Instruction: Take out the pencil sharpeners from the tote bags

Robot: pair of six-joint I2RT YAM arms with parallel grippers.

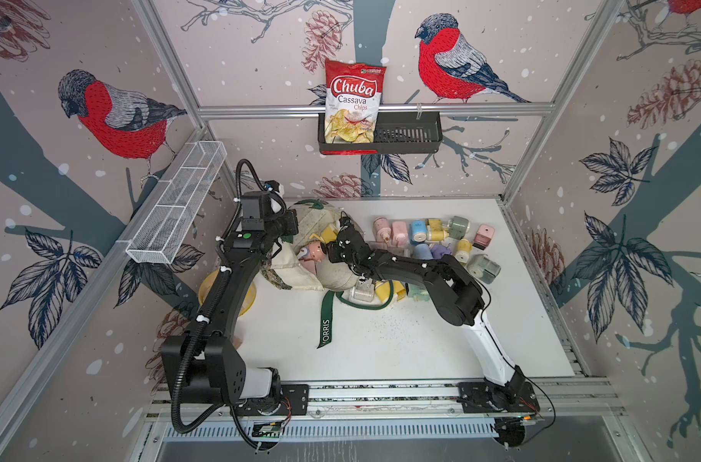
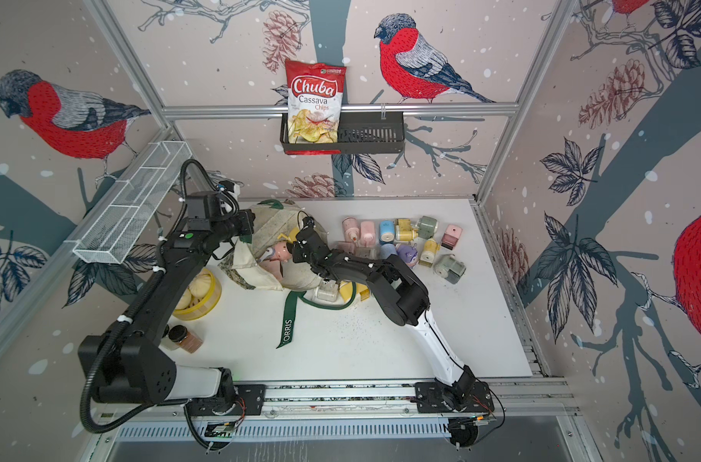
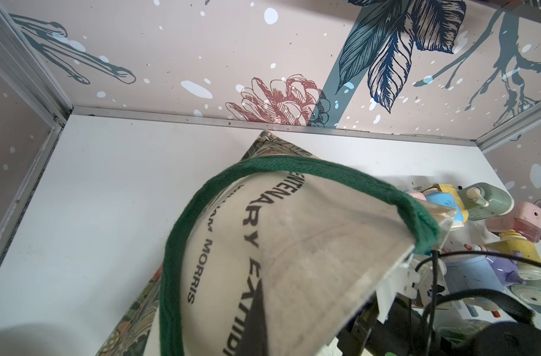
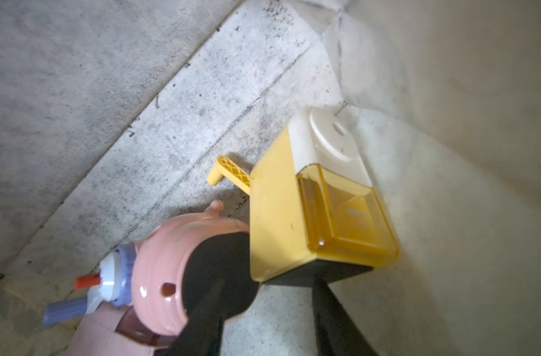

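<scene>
The cream tote bag (image 1: 292, 271) lies at the back left of the table, its mouth spread and its green strap (image 1: 326, 319) trailing toward the front. Inside it, a yellow sharpener (image 4: 279, 207) with a white top leans on the bag's lining, beside a round pink sharpener (image 4: 157, 279). My right gripper reaches into the bag, fingers apart, tips just short of the yellow sharpener's dark base; nothing sits between them. At the bag's left edge my left gripper (image 1: 291, 224) is shut, with the bag's cloth (image 3: 330, 237) folded at its fingers (image 3: 256, 326).
Several sharpeners, among them a blue one (image 1: 418, 230) and a green one (image 1: 484, 268), stand on the right. A clear sharpener (image 1: 362, 290) and a yellow one (image 1: 393, 290) lie by the strap. A yellow bowl (image 2: 204, 302) stands left. The front table is bare except for jars at the left.
</scene>
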